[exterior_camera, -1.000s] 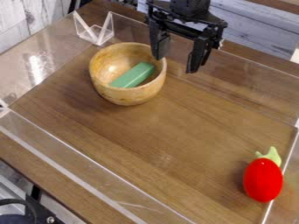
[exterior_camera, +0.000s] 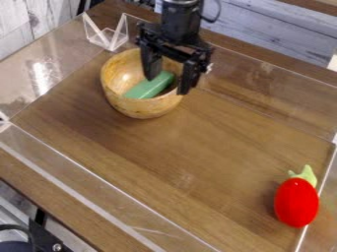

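A wooden bowl sits on the upper left of the tabletop, holding a green oblong object. The black gripper is low over the bowl, its open fingers above and to the right of the green object, not yet around it. A red object with a pale green top lies at the lower right.
A clear triangular holder stands behind the bowl at the back left. The middle and front of the wooden table are clear, with raised edges along the left and right.
The gripper has moved left and down from above the bowl's right side to over the green object. The objects on the table look unmoved.
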